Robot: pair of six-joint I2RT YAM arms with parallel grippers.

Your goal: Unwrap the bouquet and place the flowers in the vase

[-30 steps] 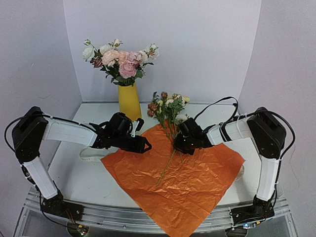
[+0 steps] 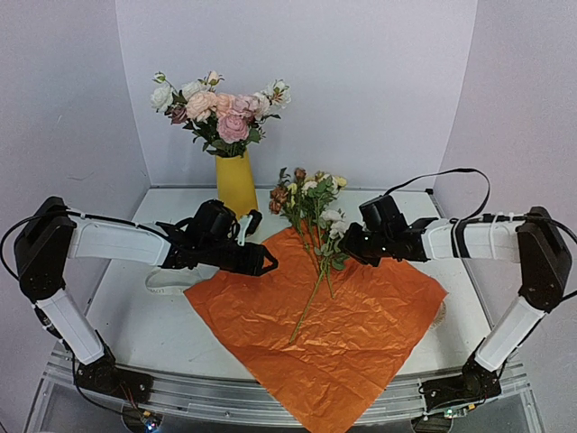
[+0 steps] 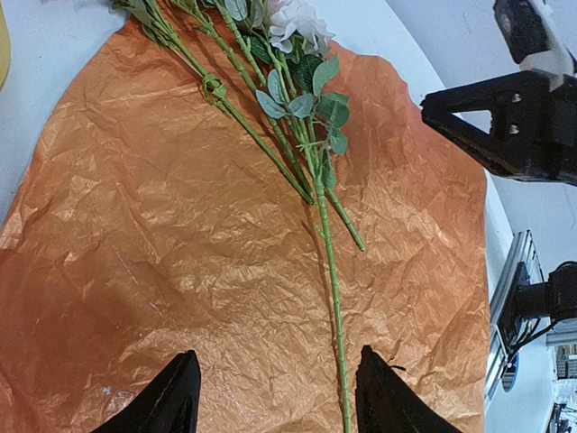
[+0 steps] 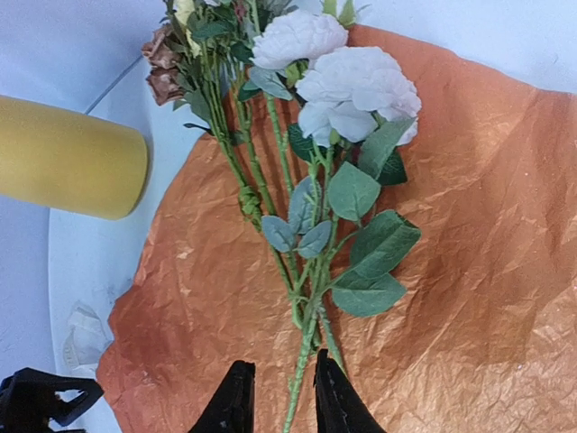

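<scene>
A yellow vase stands at the back left, filled with pink and white flowers. More flowers lie on the orange sheet, heads toward the back. One of them, a white flower with a long green stem, reaches furthest toward the front. Left of the stems, my left gripper is partly open above bare sheet. My right gripper hovers just right of the white flower's leaves; its fingers are partly apart. The stem runs below that gap, with nothing seen gripped.
The crinkled orange sheet covers the middle of the white table and hangs over its front edge. A clear strap-like item lies at the left. White table is bare at the left except for the clear strap-like item.
My right gripper has moved right, away from the stems, uncovering the white flower and its leaves. The long stem's lower end has shifted slightly. The left arm has hardly moved.
</scene>
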